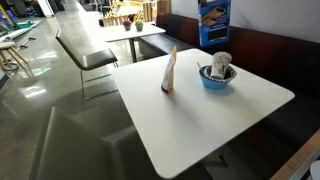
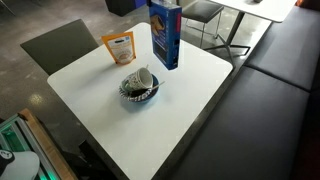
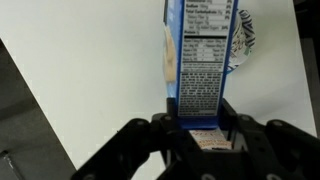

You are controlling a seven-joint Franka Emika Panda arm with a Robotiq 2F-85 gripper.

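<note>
My gripper is shut on a blue box, whose white nutrition label faces the wrist camera. In exterior view 2 the box hangs upright above the table's far right part, clear of the surface; exterior view 1 shows its lower part at the top edge. A blue bowl stands on the white table with a patterned white cup tilted in it. Left of the bowl, an orange and white pouch stands upright. Behind the box in the wrist view, the patterned cup is partly hidden.
Bare white tabletop lies in front of the pouch and bowl. A dark bench runs along one side of the table, and a grey chair stands at another. A second table is farther back.
</note>
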